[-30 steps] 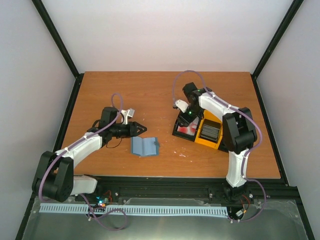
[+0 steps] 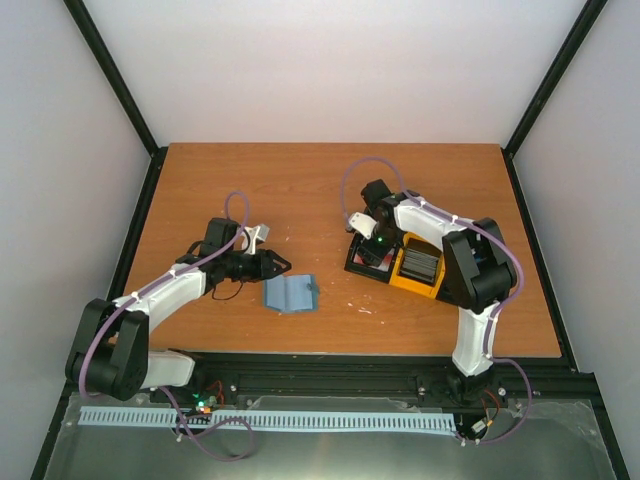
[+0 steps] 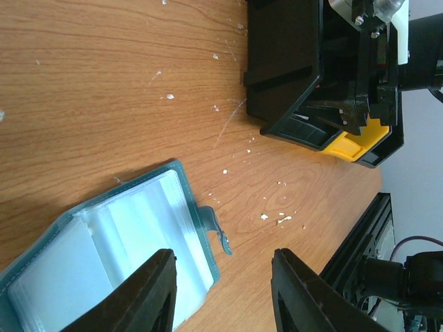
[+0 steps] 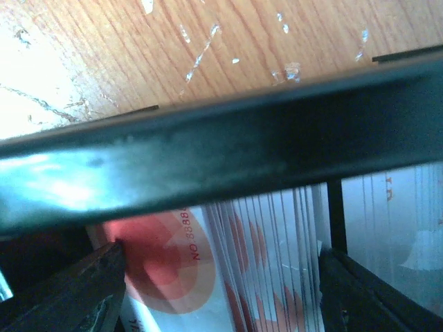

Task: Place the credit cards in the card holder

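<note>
The light-blue card holder (image 2: 291,293) lies spread open on the table, its clear pockets filling the lower left of the left wrist view. Just above its far edge hovers my left gripper (image 2: 286,266), fingers apart and empty. Credit cards (image 4: 270,256), red and white, stand packed in a black box compartment (image 2: 368,270) on the right. My right gripper reaches down into that compartment. Its fingers (image 4: 93,287) are parted, with several card edges between them. From above, the right arm hides part of these cards.
A yellow compartment (image 2: 415,265) with more upright cards adjoins the black one on the right. The black compartment wall (image 4: 228,145) crosses the right wrist view. Bare table with white flecks separates holder and box.
My right gripper has come down and forward over the cards in the black compartment, hiding more of them. The left gripper has shifted slightly, staying above the holder.
</note>
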